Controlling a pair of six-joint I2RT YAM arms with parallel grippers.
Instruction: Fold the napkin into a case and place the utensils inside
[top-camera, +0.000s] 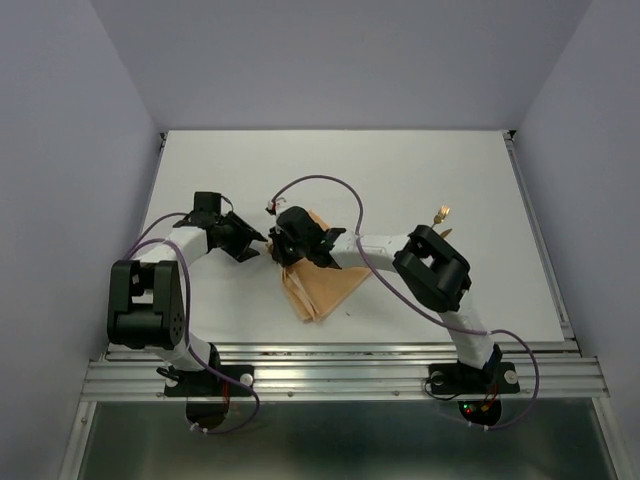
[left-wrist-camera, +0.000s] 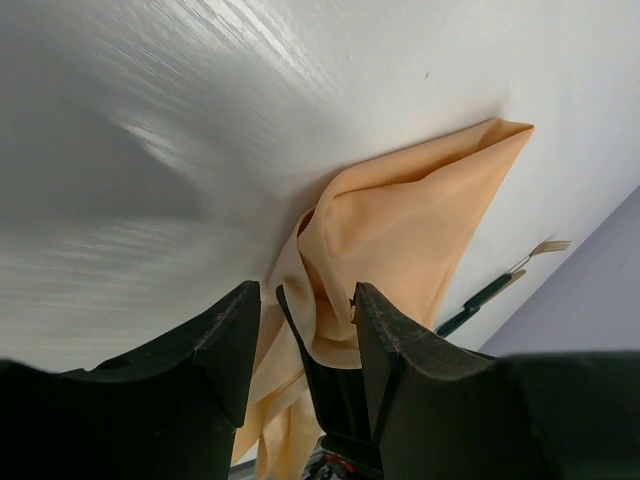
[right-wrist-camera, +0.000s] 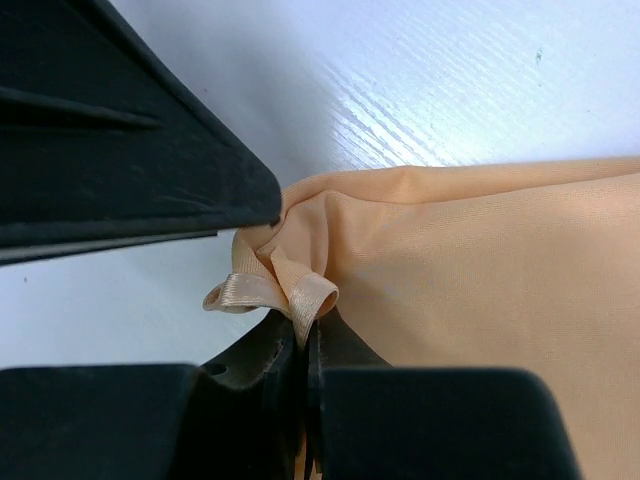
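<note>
The peach napkin (top-camera: 330, 288) (left-wrist-camera: 405, 230) (right-wrist-camera: 500, 270) lies with its near-left edge folded into a narrow strip. My right gripper (top-camera: 278, 250) is shut on that folded edge near its bunched corner, where ribbon-like loops of cloth stick up. My left gripper (top-camera: 255, 242) stands open just left of it, close over the cloth but not visibly holding it; one of its fingers shows at upper left of the right wrist view. The fork (top-camera: 441, 215) (left-wrist-camera: 535, 255) and knife, dark-handled, lie to the right, partly behind the right arm in the top view.
The white tabletop (top-camera: 230, 160) is clear at the back. The right arm reaches across the middle of the table; purple cables arc over both arms.
</note>
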